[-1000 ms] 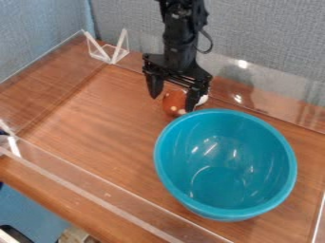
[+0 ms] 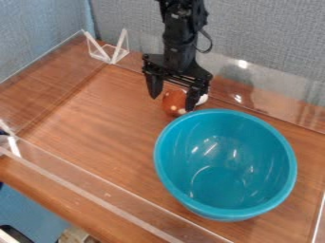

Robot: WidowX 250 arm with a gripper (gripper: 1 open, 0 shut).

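Observation:
My black gripper (image 2: 173,87) stands open at the back centre of the wooden table, low over an orange-red object with lighter patches (image 2: 177,104) that sits between and below its fingers. A white item lies just behind that object, partly hidden by the gripper. Whether the fingers touch the object is not clear.
A large teal bowl (image 2: 225,168) fills the front right, close to the orange object. A white wire stand (image 2: 108,49) is at the back left. Clear panels and a grey wall edge the table at the back. The left of the table (image 2: 76,119) is clear.

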